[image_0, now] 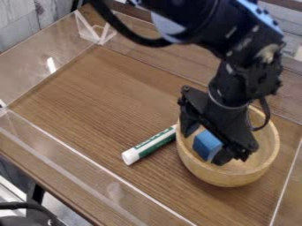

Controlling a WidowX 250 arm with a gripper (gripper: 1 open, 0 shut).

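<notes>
The black gripper (pixel 213 119) is lowered over a round wooden bowl (pixel 230 177) on the right of the camera view, its open fingers reaching down around a blue block (pixel 206 144) inside. The fingers partly hide the block. A white and green tube (pixel 147 146) lies on the table just left of the bowl.
The wooden table (pixel 83 106) is mostly clear to the left and behind. A clear plastic piece (pixel 97 26) stands at the back left. The table edge runs along the lower left, with dark cables beyond it.
</notes>
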